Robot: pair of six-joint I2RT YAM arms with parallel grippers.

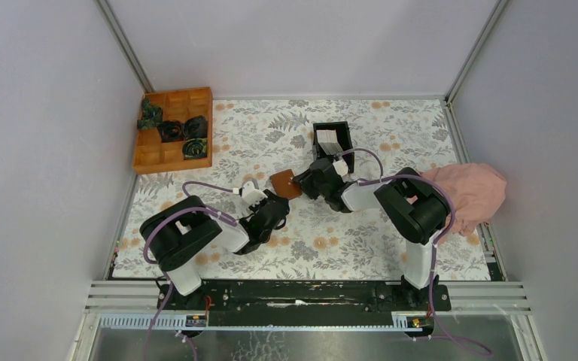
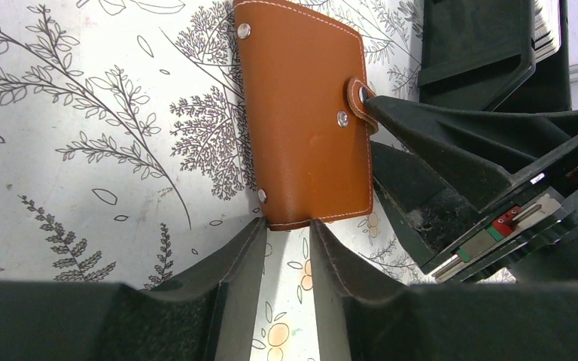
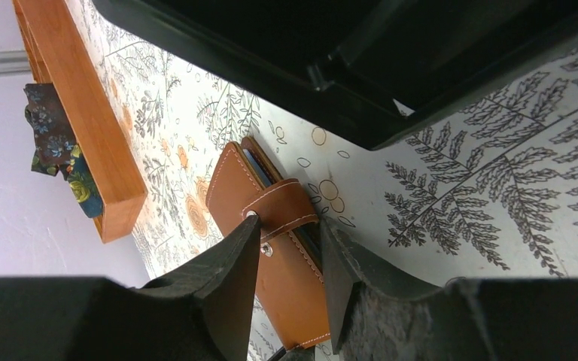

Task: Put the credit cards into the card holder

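Observation:
A brown leather card holder (image 1: 284, 183) lies on the floral mat between my grippers; the left wrist view shows its studded cover (image 2: 301, 120), the right one its strap. My left gripper is shut on the holder's near end. My right gripper has its fingers part open on either side of the strap at the snap side. The white cards (image 1: 327, 138) sit in a black box (image 1: 349, 132) behind my right gripper.
A wooden compartment tray (image 1: 173, 99) with dark crumpled items stands back left. A pink cloth (image 1: 474, 195) lies at the right edge. The front of the mat is mostly clear.

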